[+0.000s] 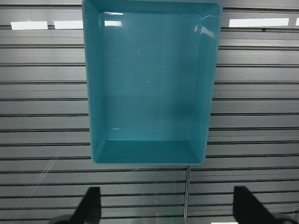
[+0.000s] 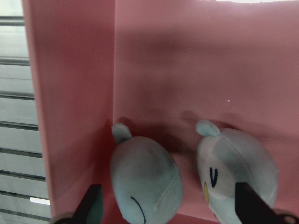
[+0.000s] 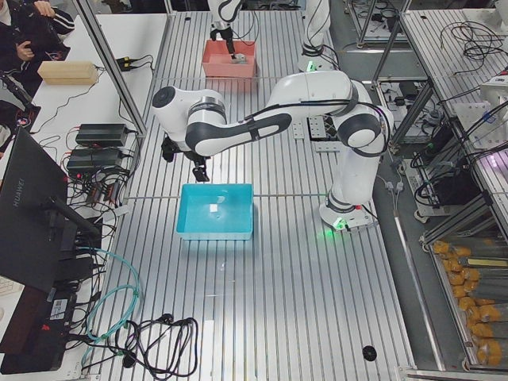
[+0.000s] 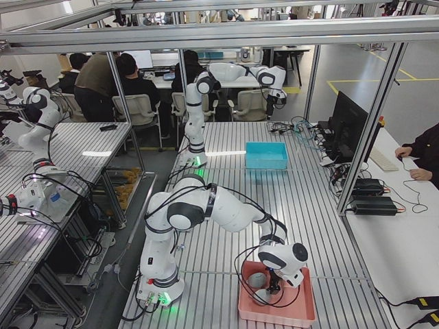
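An empty teal bin (image 1: 147, 79) lies on the slatted table. My left gripper hangs above it, open with nothing between its fingers. In the right wrist view, a pink bin (image 2: 196, 60) holds two pale blue-grey plush toys: one (image 2: 145, 177) by the side wall, the other (image 2: 236, 163), with a stitched face, to its right. My right gripper is down at that bin, open over the toys, its fingertips either side of the left one and close to the right one. Whether it touches them I cannot tell.
A monitor (image 3: 28, 230), power boxes and cables crowd the side of the table in the camera left view. Coiled black cables (image 3: 155, 341) lie near that end. The table between the two bins is largely clear.
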